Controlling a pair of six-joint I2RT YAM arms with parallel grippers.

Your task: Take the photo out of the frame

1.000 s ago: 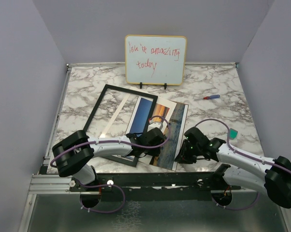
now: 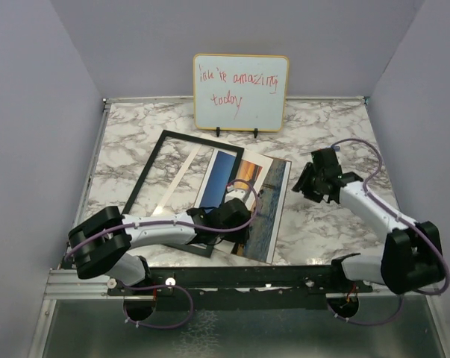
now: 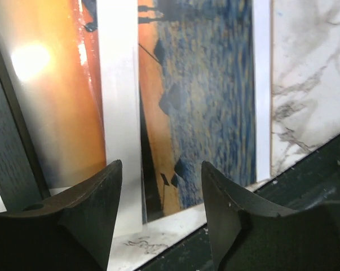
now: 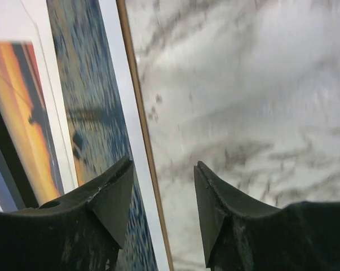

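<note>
A black picture frame point(image 2: 154, 165) lies at an angle on the left of the table. Its right bar overlaps a picture with a blue part point(image 2: 216, 179) and an orange sunset part point(image 2: 250, 173). Just right of that is a dark blue water picture point(image 2: 273, 195) with a white border, its right edge bare on the marble. Over the pictures' lower end hovers my left gripper, fingers apart and nothing between them; the white border strip point(image 3: 120, 113) passes near its left finger. My right gripper point(image 2: 308, 190) is open over bare marble, right of the pictures.
A whiteboard point(image 2: 241, 92) with red writing stands at the back. The marble table point(image 2: 307, 242) is clear at the front right, and a dark front edge point(image 2: 232, 277) runs below the left gripper. Grey walls close both sides.
My right arm has swung back and to the right, away from the pictures' lower right edge, now covering a screwdriver and a green item. The left arm has shifted slightly; the pictures look unmoved.
</note>
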